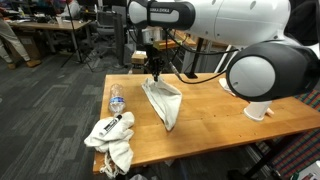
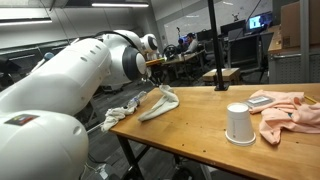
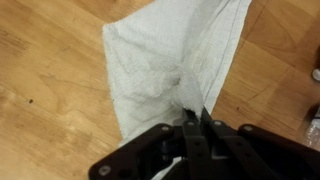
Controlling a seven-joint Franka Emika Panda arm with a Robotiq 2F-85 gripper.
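A white cloth [image 1: 166, 104] lies partly spread on the wooden table, one part of it lifted toward my gripper [image 1: 155, 76]. In the wrist view the cloth [image 3: 150, 70] gathers into folds that run up to my gripper, whose fingers are shut on a pinch of it. Much of the cloth rests flat on the wood there. From the other side, the cloth [image 2: 160, 104] shows a raised fold near the arm's end; the fingertips are too small there to make out.
A clear bottle [image 1: 117, 99] lies on its side near the table's left edge. Nearer lies a second crumpled white cloth [image 1: 116, 150] with a dark item on it. A white cup [image 2: 239, 124] and pink cloth [image 2: 284, 116] occupy the other end. The table's middle is clear.
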